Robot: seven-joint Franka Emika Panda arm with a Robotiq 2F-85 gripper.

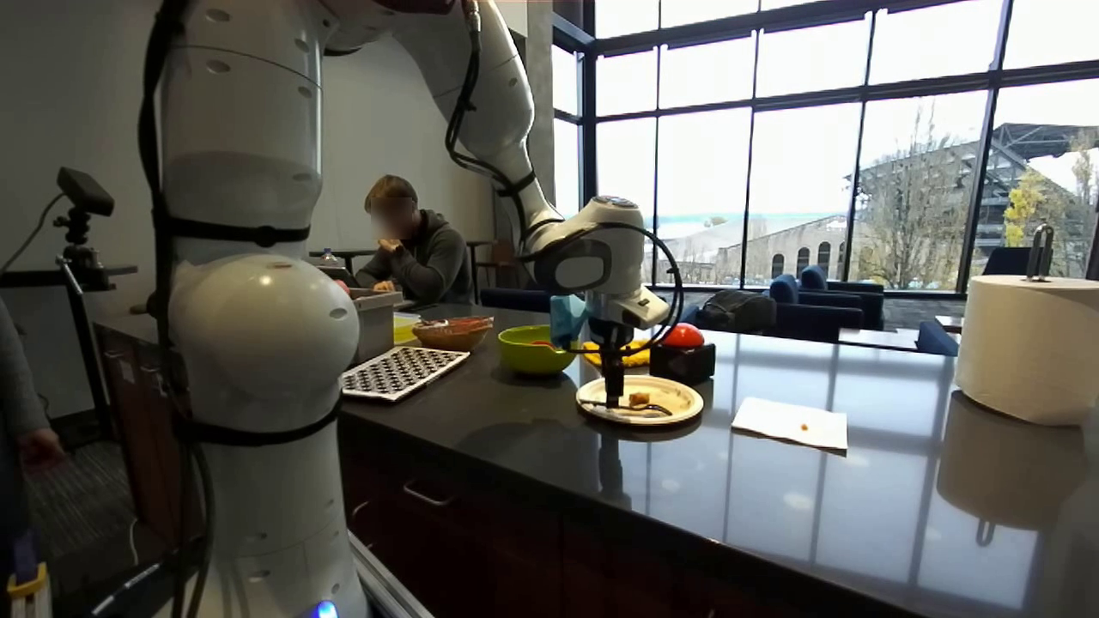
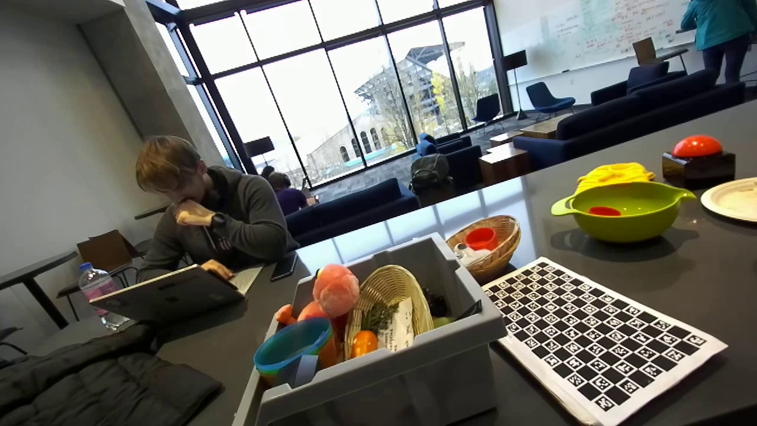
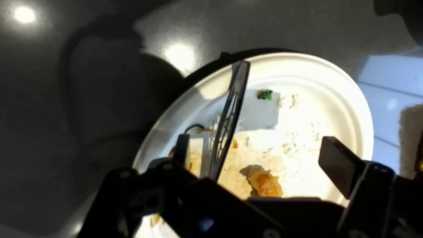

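Observation:
A white plate [image 3: 317, 75] with food scraps lies under my gripper. The fingers stand wide apart, and neither fingertip shows a grip on anything. Between them, closer to the left finger [image 3: 182, 150], a long black utensil [image 3: 230, 123] slants over the plate; its near end is hidden behind the gripper. An orange-brown food piece [image 3: 264, 182] and a green scrap [image 3: 264, 94] rest on the plate. In exterior view 1 the fingertips are down at the plate [image 1: 675, 414], close to its left side; contact cannot be judged.
Behind the plate stand a box with a red button [image 1: 683, 336], a yellow cloth [image 1: 628, 354] and a green bowl [image 1: 531, 355]. A napkin [image 1: 791, 422] and paper towel roll [image 1: 1028, 350] are to the right. Bare counter lies in front.

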